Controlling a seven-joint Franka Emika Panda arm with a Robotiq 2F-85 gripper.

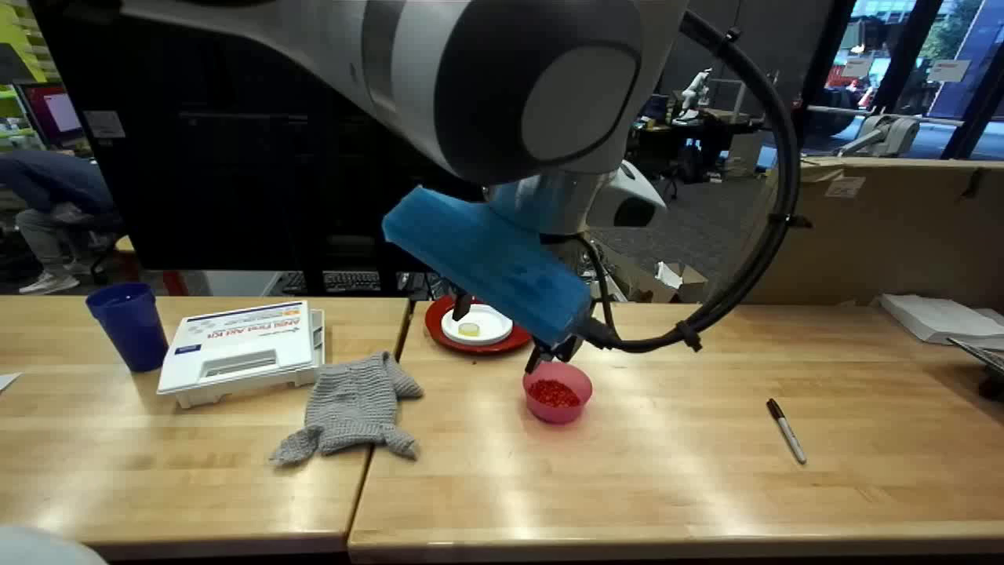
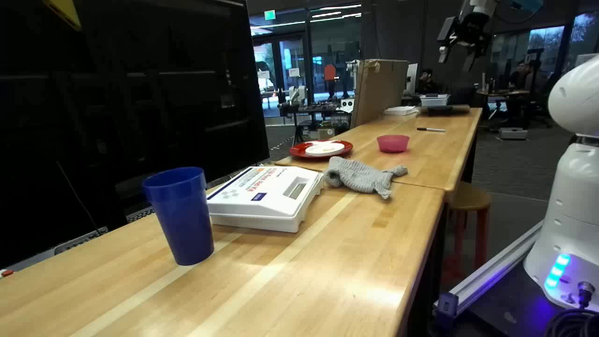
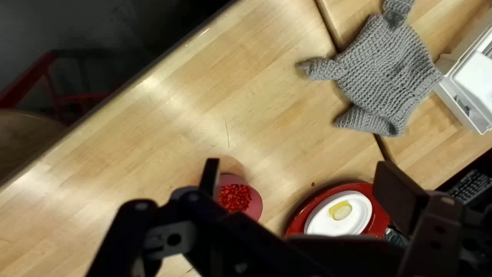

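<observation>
High over the table hangs my gripper, open, with nothing between its wide-apart fingers; exterior view 2 shows the gripper well above the tabletop. Below it stands a pink bowl holding small red pieces; a finger covers part of this bowl in the wrist view. Behind the bowl, a red plate carries a white plate with a small yellowish piece on it. A grey knitted cloth lies across the seam between the two tabletops.
To the left are a white first aid kit box and a blue cup. A black-capped marker lies on the right, with bare tabletop around it. A large cardboard sheet stands at the back right.
</observation>
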